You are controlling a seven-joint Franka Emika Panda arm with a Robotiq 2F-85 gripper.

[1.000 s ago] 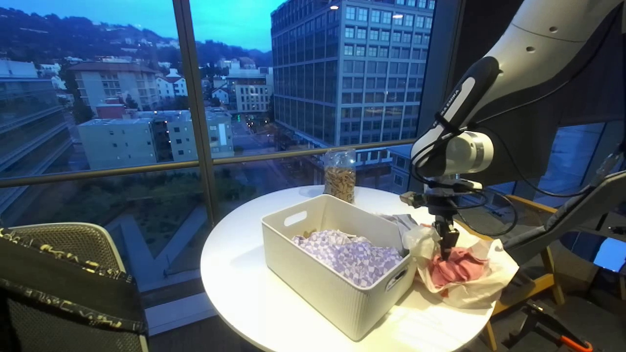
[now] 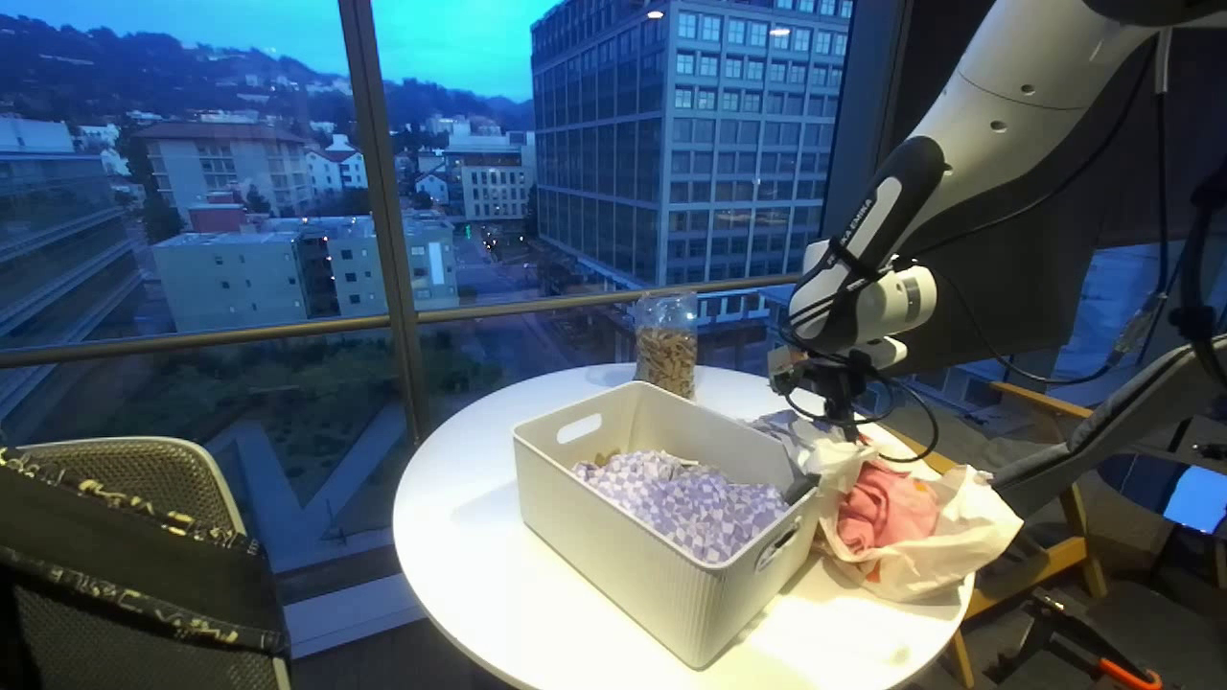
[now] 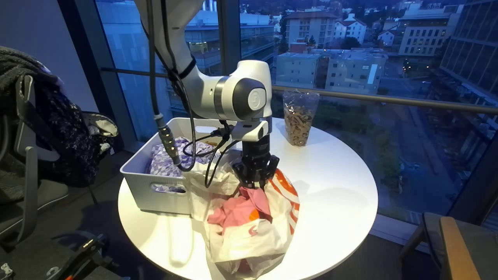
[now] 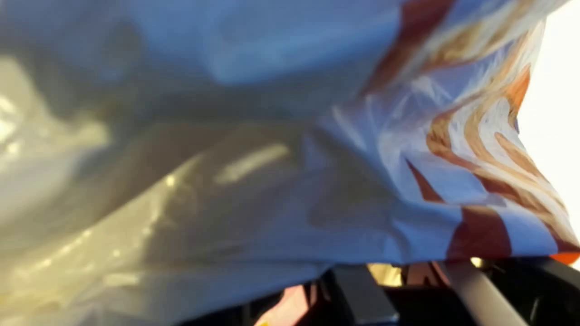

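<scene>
A crumpled pink cloth (image 3: 238,210) lies in the mouth of a white plastic bag (image 3: 247,242) with orange stripes. In exterior view 2 my gripper (image 3: 255,182) points down at the back of the bag's opening, right by the cloth's upper edge; whether it touches the cloth is unclear. Exterior view 1 shows the pink cloth (image 2: 883,506) just below and in front of the gripper. Bag film (image 4: 244,206) fills most of the wrist view and covers much of the fingers. Dark fingers (image 4: 364,299) show only at the bottom, so their grip cannot be made out.
Beside the bag stands a light grey bin (image 2: 621,575) with purple-and-white patterned cloth (image 2: 690,494) inside. A clear bag of brown pieces (image 3: 298,123) stands at the table's back. The round white table (image 3: 336,196) is bare on the right in exterior view 2.
In exterior view 1 my gripper has moved left and slightly up, from over the middle of the pink cloth to its back-left edge. The bin has not moved.
</scene>
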